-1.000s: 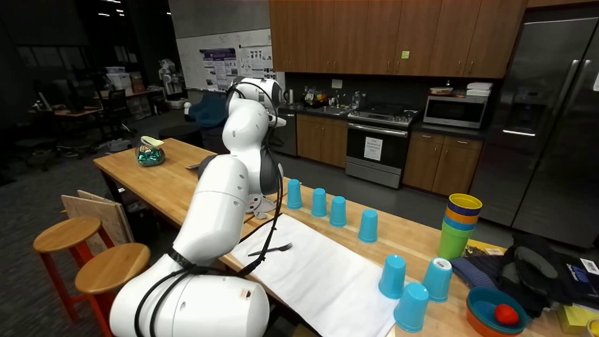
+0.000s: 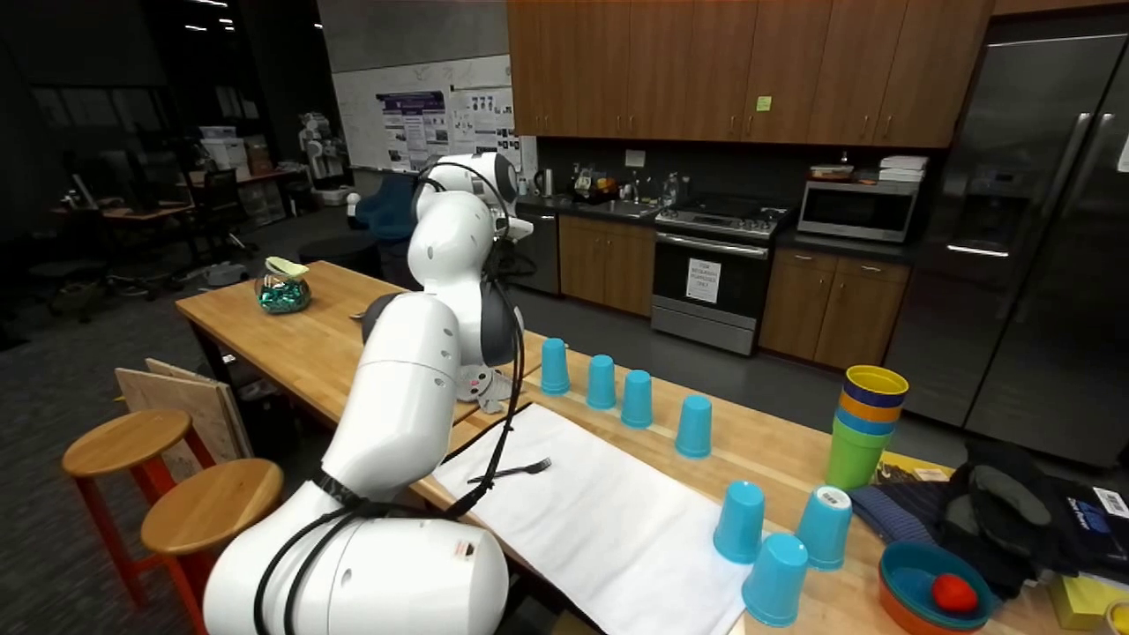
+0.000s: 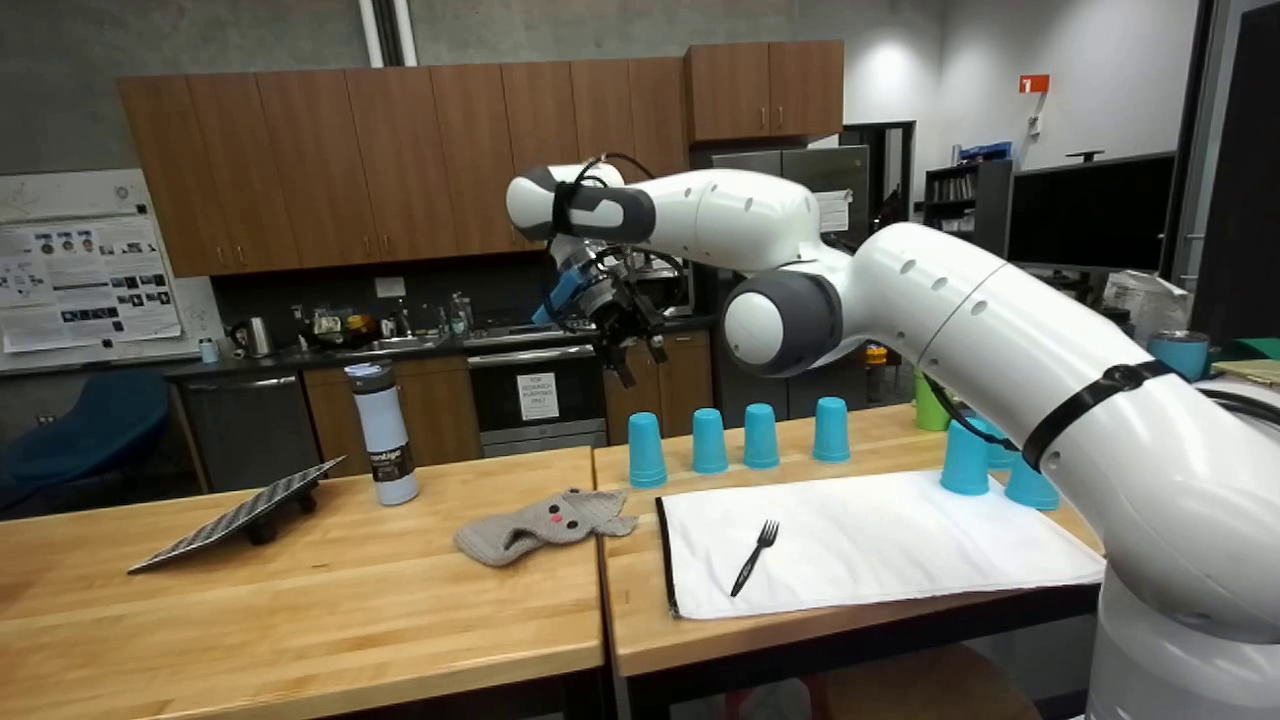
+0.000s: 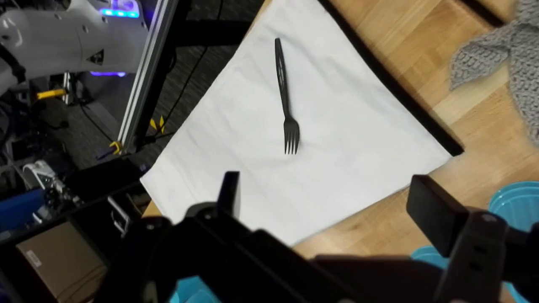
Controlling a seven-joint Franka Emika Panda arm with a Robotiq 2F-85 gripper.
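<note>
My gripper is open, its two fingers wide apart with nothing between them. In exterior view 2 it (image 3: 630, 342) hangs high above the table, beyond the row of cups. A black fork (image 4: 286, 101) lies on the white cloth (image 4: 343, 126), tines toward the gripper in the wrist view. Several light-blue cups (image 2: 637, 399) stand upside down in a row along the cloth's far side. Three more, one of them a blue cup (image 2: 775, 578), cluster at its right end. A grey knitted toy (image 3: 552, 524) lies left of the cloth.
A tall bottle (image 3: 384, 434) and a tilted dark panel (image 3: 246, 514) stand on the left table. Stacked coloured cups (image 2: 863, 429), a teal bowl (image 2: 912, 571) with a red ball (image 2: 953, 593), and dark bags crowd the right end. Much of the cloth is bare.
In exterior view 1 the upper arm and wrist have shifted slightly to the left. The fork, cloth and cups stay where they were.
</note>
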